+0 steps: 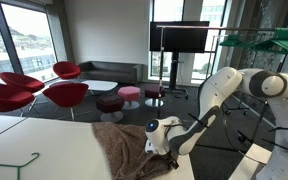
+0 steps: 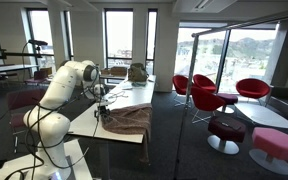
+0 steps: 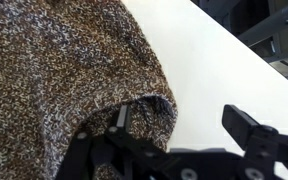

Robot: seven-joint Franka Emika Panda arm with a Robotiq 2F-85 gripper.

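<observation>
A brown speckled cloth (image 1: 129,145) lies crumpled on the white table, one corner near the front edge. My gripper (image 1: 172,160) is low over the cloth's right side. In the wrist view the gripper is open, its left finger above the cloth (image 3: 74,70) and its right finger over bare white table. A raised fold of the cloth's edge shows between the fingers, and nothing is clamped. Exterior view 2 has the cloth (image 2: 127,121) draping towards the table edge, with the gripper (image 2: 102,117) at its near left side.
A green hanger (image 1: 12,167) lies on the table's left. More green hangers (image 1: 274,42) hang from a rack at the upper right. Bare white table (image 1: 44,140) extends left of the cloth. Red chairs (image 1: 69,95) and stools stand beyond the table.
</observation>
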